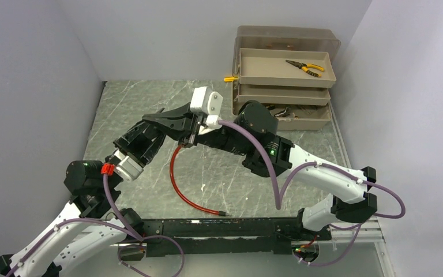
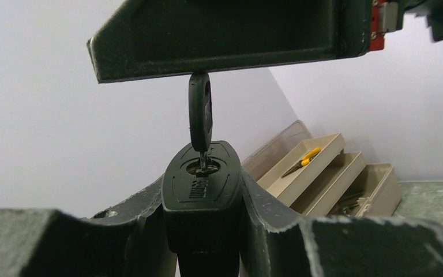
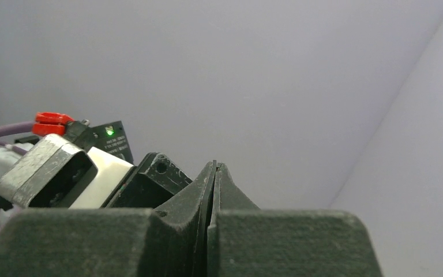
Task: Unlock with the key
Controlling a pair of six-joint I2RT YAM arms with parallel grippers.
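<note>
In the left wrist view my left gripper is shut on a black lock (image 2: pixel 199 193). A black key (image 2: pixel 199 112) stands upright above it, its blade at the keyhole; how deep it sits I cannot tell. My right gripper's dark body spans the top of that view, its underside at the key's head. In the right wrist view my right gripper is shut, with nothing visible between its fingertips. In the top view the two grippers meet left of the table's middle, hiding lock and key.
A red cable (image 1: pixel 179 193) lies on the marble table (image 1: pixel 254 196). A tiered toolbox (image 1: pixel 282 92) stands at the back right with pliers (image 1: pixel 312 71) on its top tray; a yellow-handled tool (image 1: pixel 229 79) is beside it. Walls bound the left, back and right.
</note>
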